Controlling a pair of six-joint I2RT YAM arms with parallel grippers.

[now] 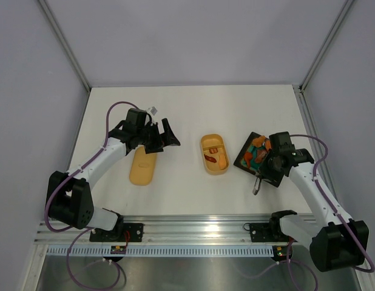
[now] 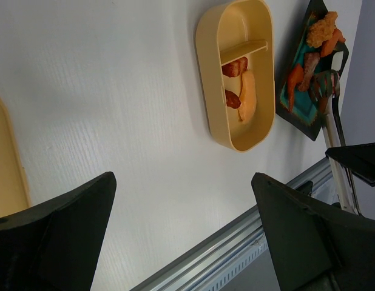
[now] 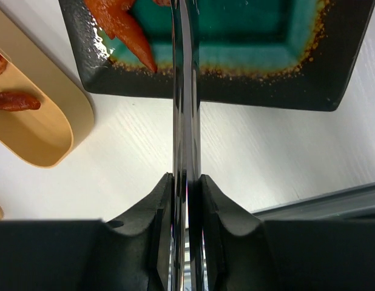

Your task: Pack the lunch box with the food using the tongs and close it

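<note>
A beige lunch box point(image 1: 214, 170) with sausages, an orange piece and a divider sits mid-table; another beige piece point(image 1: 140, 176) lies under the left arm. A dark tray point(image 3: 260, 94) with teal interior holds fried food and carrot-like pieces point(image 3: 130, 36). My right gripper is shut on metal tongs point(image 3: 186, 85), which reach over the tray onto the food; their tips are cut off in the right wrist view. My left gripper hangs open above the left part of the table, nothing between its fingers.
The white table point(image 1: 193, 109) is clear at the back and between the left piece and the lunch box. Metal rails point(image 1: 193, 221) run along the front edge.
</note>
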